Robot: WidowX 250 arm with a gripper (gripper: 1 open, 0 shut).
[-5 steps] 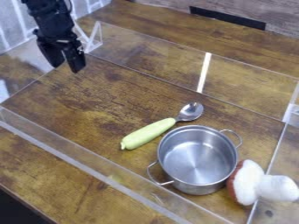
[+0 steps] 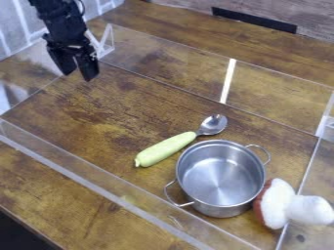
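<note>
The black gripper [image 2: 76,63] hangs at the upper left of the camera view, over the wooden table, apart from all objects; its fingers are dark and small, so their opening is hard to tell. Lower right of centre stands a steel pot [image 2: 221,178] with two handles. Left of it lies a metal spoon with a thick, pale green, squash-like handle. Right of the pot is a red and white object [image 2: 274,203] with a white rounded piece [image 2: 310,210], possibly a toy mushroom.
Clear plastic edging runs around the work area on the wooden table [image 2: 104,117]. A white strip [image 2: 229,81] lies at the back. The left and middle of the table are bare.
</note>
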